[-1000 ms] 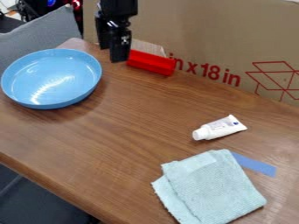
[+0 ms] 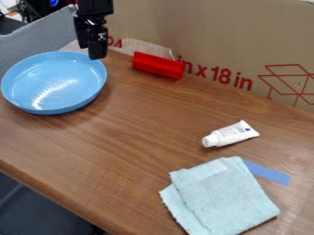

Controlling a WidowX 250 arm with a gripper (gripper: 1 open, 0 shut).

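My black gripper point(image 2: 95, 50) is at the top left, above the back edge of a light blue round plate point(image 2: 53, 81), with its fingers pointing down and apparently open, nothing visible between them. A red oblong object point(image 2: 159, 65) lies just right of the gripper at the back of the table. A white tube point(image 2: 229, 134) lies at the middle right. A folded pale cyan cloth point(image 2: 218, 197) lies at the front right.
A cardboard box wall point(image 2: 221, 37) runs along the back. A blue tape strip point(image 2: 266, 173) is beside the cloth. The wooden table's middle point(image 2: 135, 138) is clear. Grey fabric sits behind the plate.
My gripper has moved left, away from the red object and toward the plate. The objects on the table have not visibly moved.
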